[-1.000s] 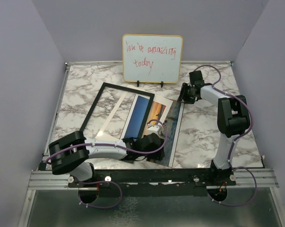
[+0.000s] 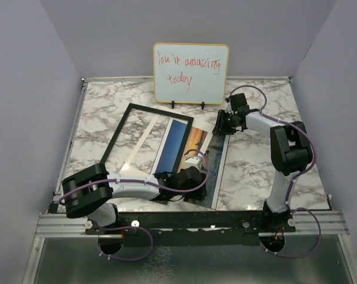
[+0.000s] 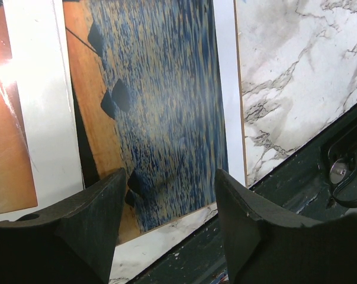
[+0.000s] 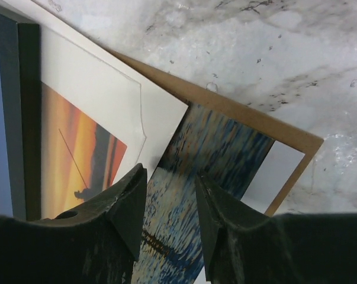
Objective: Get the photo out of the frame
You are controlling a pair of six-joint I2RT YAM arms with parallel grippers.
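Note:
A black rectangular picture frame (image 2: 116, 135) lies on the left half of the table, its right bar crossing a photo sheet with blue (image 2: 171, 145) and orange (image 2: 197, 141) panels and white borders. Beneath that sheet's right side, a dark blue streaked panel with a white strip and brown edge (image 2: 218, 155) sticks out. My left gripper is part open over the streaked panel's (image 3: 166, 100) near end, nothing seen between its fingers. Above the panel's far end my right gripper is open and empty, close to the sheet's white corner (image 4: 166, 115).
At the back stands a whiteboard (image 2: 190, 72) with red writing. Bare marble tabletop (image 2: 255, 171) lies to the right of the panel. A dark table edge (image 3: 193, 251) runs along the near side.
My right gripper has moved left, from the panel's far right corner to over its far end near the photo sheet's corner. The left arm and the sheets look unmoved.

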